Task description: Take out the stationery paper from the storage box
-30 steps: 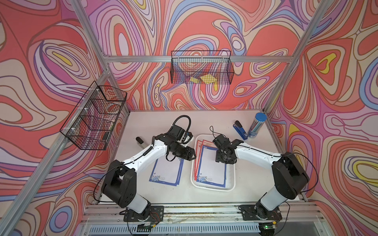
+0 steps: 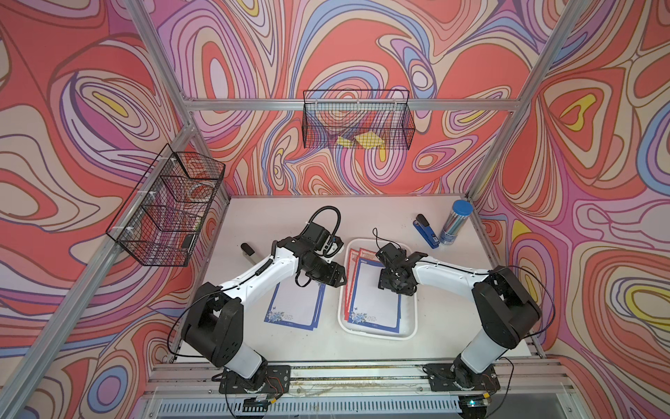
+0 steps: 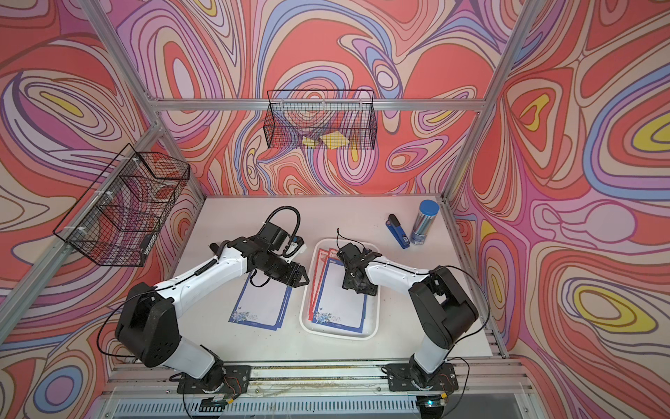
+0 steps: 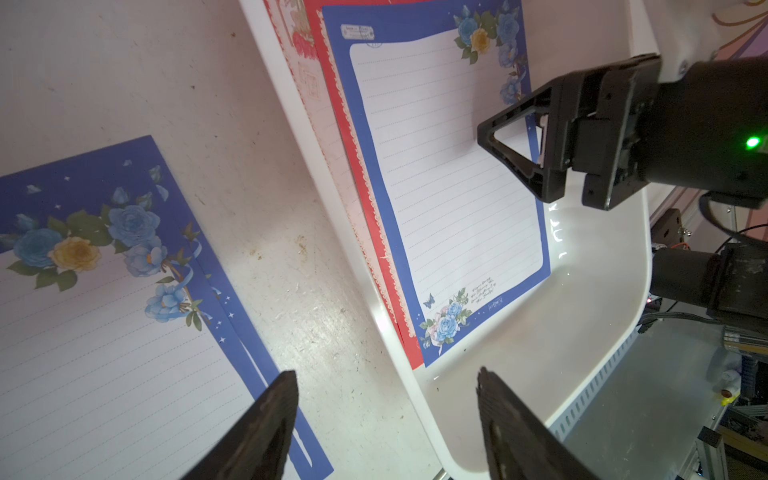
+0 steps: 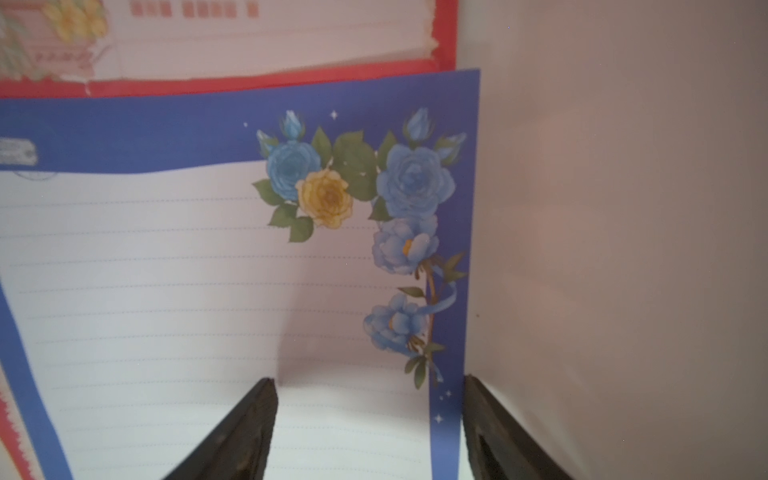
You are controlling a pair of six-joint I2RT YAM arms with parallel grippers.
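Observation:
Inside the white storage box (image 4: 368, 296) lies a blue-bordered lined sheet (image 4: 448, 176) on top of red-bordered paper (image 4: 336, 100). Over that sheet's right side, in the left wrist view, is my right gripper. Seen from its own wrist, the right gripper is open, its right finger over the sheet's blue right edge; whether it touches the paper I cannot tell. My left gripper is open with nothing held, above the box's left wall. Left of the box, more blue-bordered sheets (image 4: 96, 352) lie overlapped on the table.
A blue stapler (image 2: 425, 231) and a blue-lidded jar (image 2: 455, 222) stand at the back right. A dark-handled object (image 2: 250, 252) lies behind the left arm. Wire baskets (image 2: 358, 124) hang at the back and left. The back middle of the table is clear.
My right gripper has come slightly lower and to the left over the sheet in the box. The left arm shifted a little to the right. The papers have not moved.

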